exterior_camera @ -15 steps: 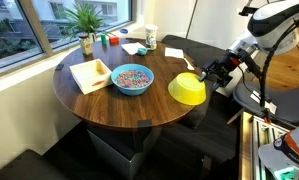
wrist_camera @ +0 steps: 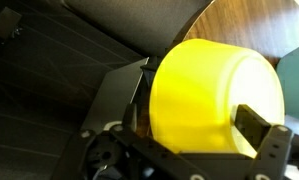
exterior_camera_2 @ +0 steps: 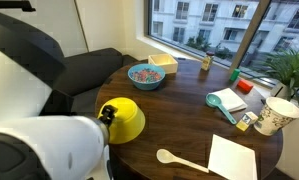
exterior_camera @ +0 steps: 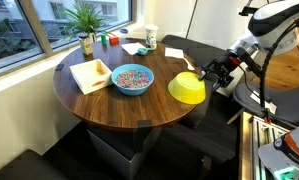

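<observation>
A yellow bowl [exterior_camera: 187, 88] stands at the right edge of the round wooden table, apparently upside down. My gripper [exterior_camera: 205, 75] is right beside it, at the bowl's upper right side. In the wrist view, the bowl [wrist_camera: 204, 90] fills the space ahead of my gripper, whose fingers stand wide apart. Whether a finger touches the bowl cannot be told. From the other side, the bowl [exterior_camera_2: 127, 122] is partly covered by the arm.
On the table are a blue bowl [exterior_camera: 133, 79] of small reddish pieces, a cream box [exterior_camera: 91, 75], a wooden spoon [exterior_camera_2: 181, 160], a white sheet [exterior_camera_2: 232, 158], a teal ladle [exterior_camera_2: 220, 106] and a white pot [exterior_camera_2: 275, 115]. A plant [exterior_camera: 85, 18] stands by the window. The table's front is clear.
</observation>
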